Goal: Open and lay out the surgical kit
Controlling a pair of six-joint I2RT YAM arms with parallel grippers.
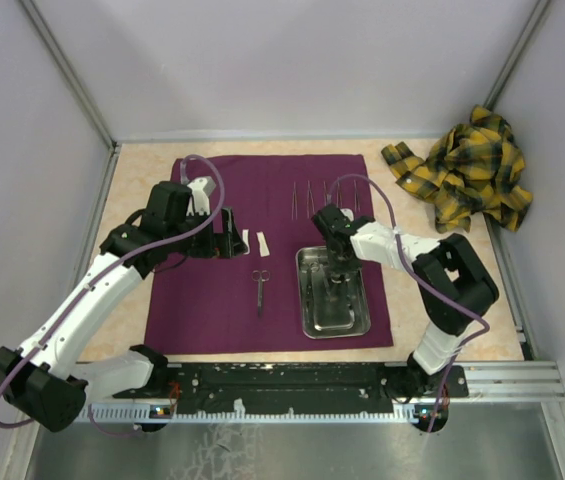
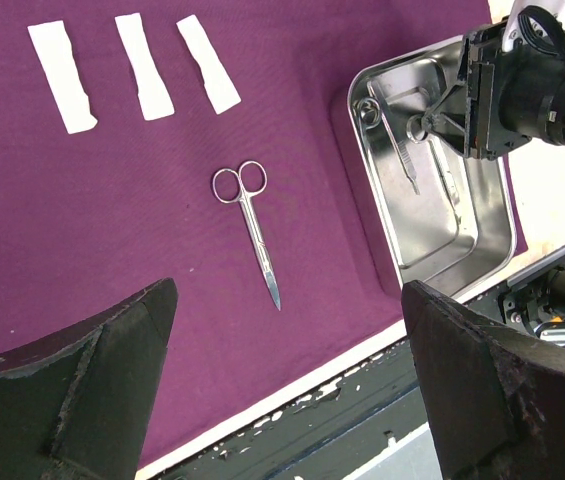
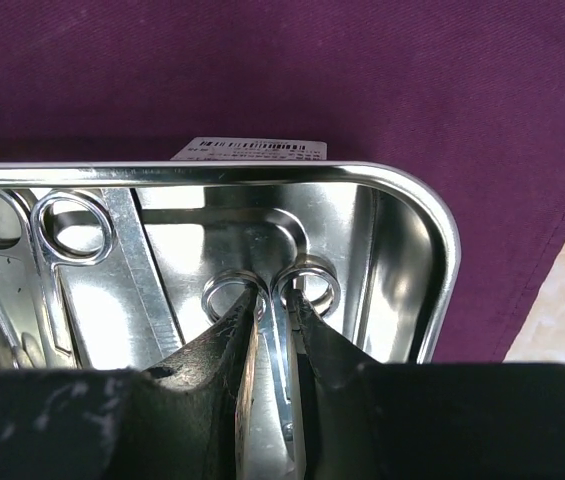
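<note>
A steel tray (image 1: 312, 325) with ringed instruments rests on the purple cloth (image 1: 192, 310). My right gripper is down inside it, its fingertips at the rings of an instrument (image 3: 322, 305) near one corner, fingers partly apart; whether it grips is unclear. Scissors (image 2: 252, 225) lie beside the tray, and white packets (image 2: 207, 65) lie above them. Tweezers (image 1: 294, 200) stand in a row at the back of the cloth. My left gripper (image 1: 226, 236) hangs open over the cloth, nothing between its fingers.
A yellow-and-black plaid cloth (image 1: 472, 165) is heaped at the back right. The cloth's left and front-left areas are clear.
</note>
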